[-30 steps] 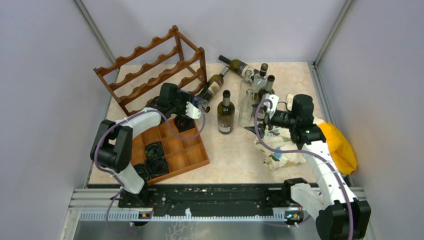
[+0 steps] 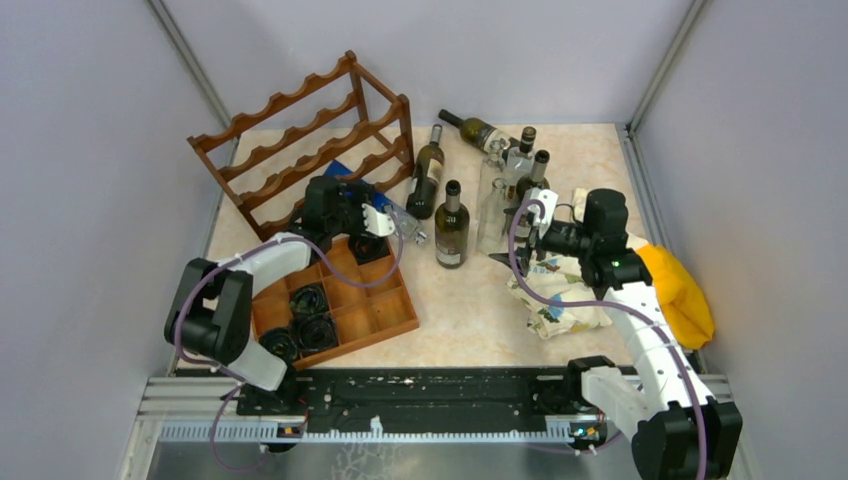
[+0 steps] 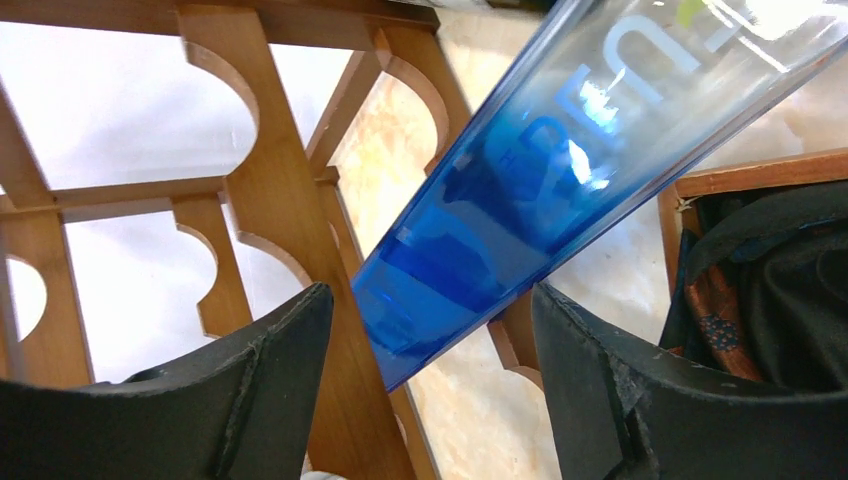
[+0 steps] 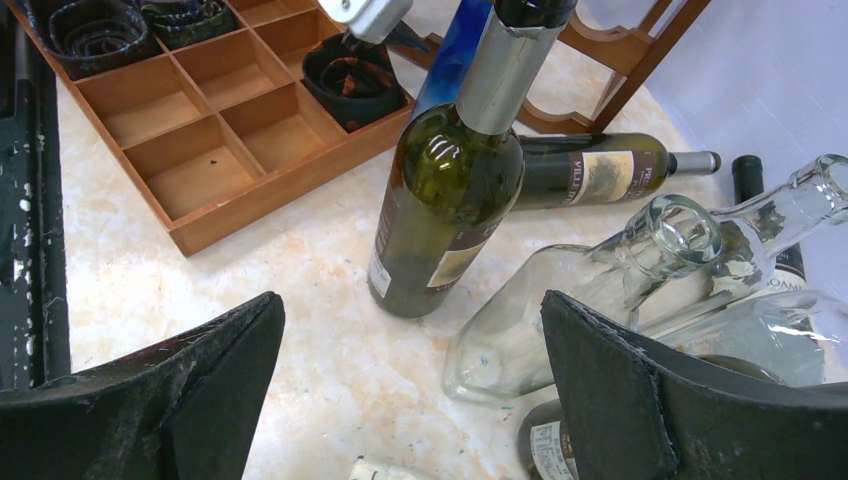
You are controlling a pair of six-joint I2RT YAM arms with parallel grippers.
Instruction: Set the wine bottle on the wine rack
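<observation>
The wooden wine rack (image 2: 300,150) stands at back left. My left gripper is open over its front, a blue glass bottle (image 3: 480,230) lying diagonally beyond the fingertips against the rack, not clearly held. A dark wine bottle (image 2: 425,175) lies right of the rack; another (image 2: 451,235) stands upright at table centre, also seen upright (image 4: 430,220) in the right wrist view. My right gripper stands open beside the bottle group at right, with nothing between its fingers.
A divided wooden box (image 2: 365,325) holds dark coils at front left. Clear bottles (image 4: 530,330) and more dark bottles crowd the right centre. Cloths (image 2: 555,315) and a yellow item (image 2: 680,300) lie at right. The front centre is free.
My left gripper has moved left and slightly down in the top view. The blue bottle shows more, and the lying dark bottle beside it has turned more upright in line. The right arm is still.
</observation>
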